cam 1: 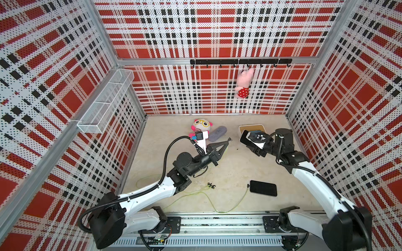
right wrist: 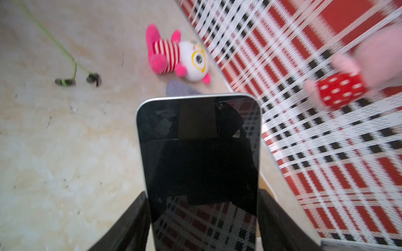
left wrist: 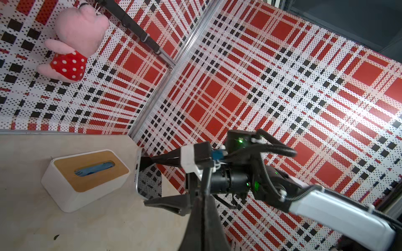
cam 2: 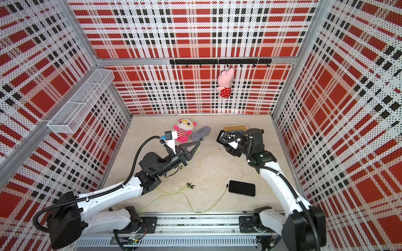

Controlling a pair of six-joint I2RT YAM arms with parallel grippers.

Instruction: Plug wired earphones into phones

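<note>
My right gripper is shut on a black phone [right wrist: 196, 159], gripped by its long sides above the table. In the left wrist view that phone [left wrist: 137, 173] is seen edge-on, its end edge with small openings facing left. My left gripper [cam 1: 227, 142] is shut; a small dark plug [cam 1: 229, 139] shows at its fingertips, with a thin green cord below. A gap separates plug and phone. Another phone [cam 1: 263, 188] lies flat at the front right, with a dark plug [cam 1: 248, 185] on a green cable at its left end. Black earbuds [cam 1: 211, 185] lie front centre.
Behind the held phone stands a white box with a wooden lid [left wrist: 90, 175]. A pink-and-white plush [cam 2: 184, 129] and a grey oblong item [cam 2: 201, 133] lie at the back. Green cable [cam 1: 201, 192] loops across the front.
</note>
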